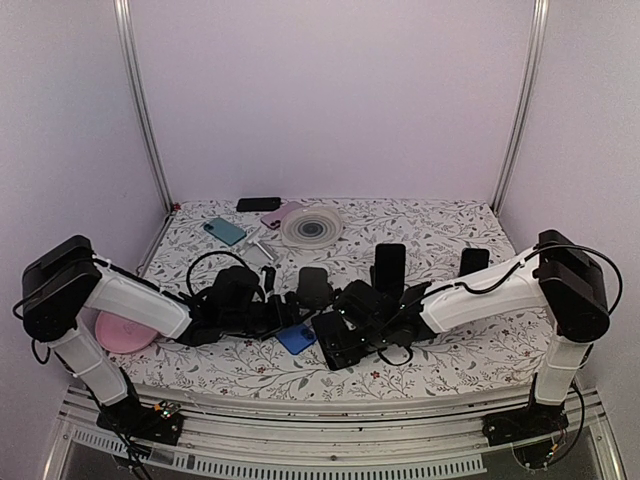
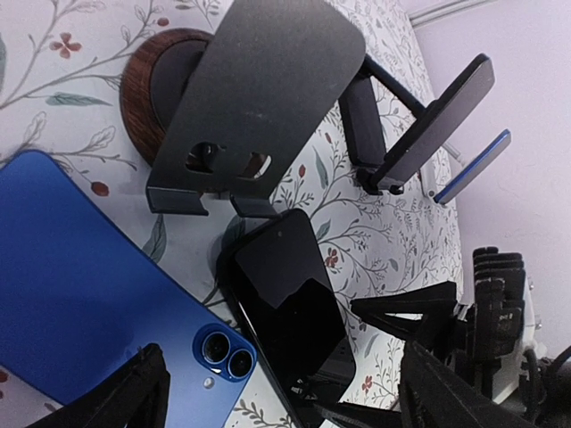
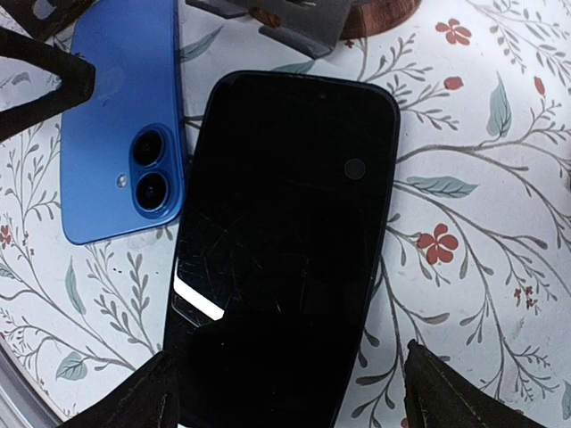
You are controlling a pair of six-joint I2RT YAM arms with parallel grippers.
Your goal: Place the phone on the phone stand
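A black phone (image 3: 277, 232) lies screen up on the table beside a blue phone (image 3: 116, 116). Just behind them stands a dark metal phone stand (image 2: 254, 98) on a round wooden base, with another, larger stand (image 1: 389, 265) further right. My left gripper (image 1: 285, 310) is open above the blue phone, nothing between its fingers. My right gripper (image 1: 330, 335) is low over the black phone; its dark fingers (image 2: 401, 303) show at that phone in the left wrist view. How far it is open is hard to tell.
At the back lie phones (image 1: 258, 204) and a round plate (image 1: 311, 228). A pink dish (image 1: 125, 335) sits at the left. A further stand (image 1: 474, 260) is at the right. The table's back right is fairly clear.
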